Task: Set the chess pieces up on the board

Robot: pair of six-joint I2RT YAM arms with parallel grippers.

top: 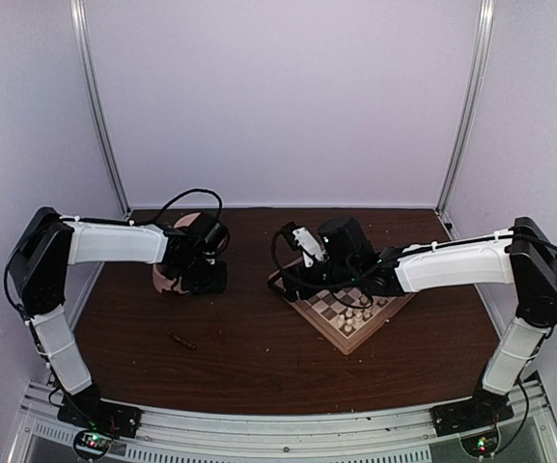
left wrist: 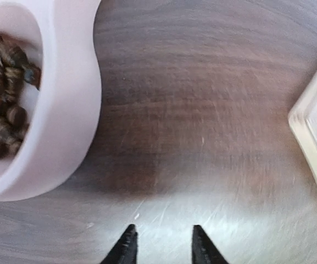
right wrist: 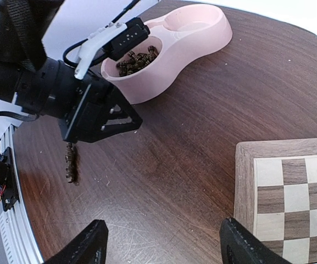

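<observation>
A dark chess piece (top: pixel 183 341) lies on its side on the bare table, in front of my left gripper (top: pixel 212 282) and apart from it. The right wrist view shows this same dark piece (right wrist: pixel 71 163) at the left. In the left wrist view my left gripper is partly open, with only table between its fingers. Several dark pieces (left wrist: pixel 3 82) fill one hollow of the pink container (left wrist: pixel 73 104). My right gripper stands open and empty near a corner of the chessboard (right wrist: pixel 245 187). White pieces (top: pixel 350 316) stand on the board's front side.
The left arm covers much of the pink container (top: pixel 166 282) in the top view. Bare table lies between container and board, and along the front.
</observation>
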